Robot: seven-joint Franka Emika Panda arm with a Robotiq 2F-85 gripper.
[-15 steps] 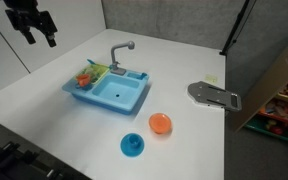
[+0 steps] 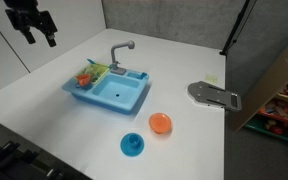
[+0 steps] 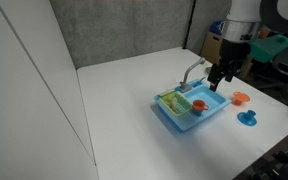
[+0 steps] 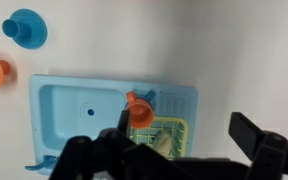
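A light blue toy sink [image 2: 118,92] with a grey faucet [image 2: 120,52] stands on the white table. In the rack [image 4: 174,124] at one end of it lie an orange cup [image 4: 140,112] and a pale green item. My gripper is open, its fingers wide apart and nothing visible between them. In exterior view 1 the gripper [image 2: 41,40] hangs at the upper left, well above the table and apart from the sink. A blue cup on a blue saucer [image 2: 132,144] and an orange dish [image 2: 160,123] sit on the table beside the sink.
A flat grey metal piece [image 2: 214,95] lies near the table's far right edge, with a small yellow patch [image 2: 212,78] close by. Shelves with coloured bins [image 2: 281,115] stand off the table. In exterior view 2 the table left of the sink is bare.
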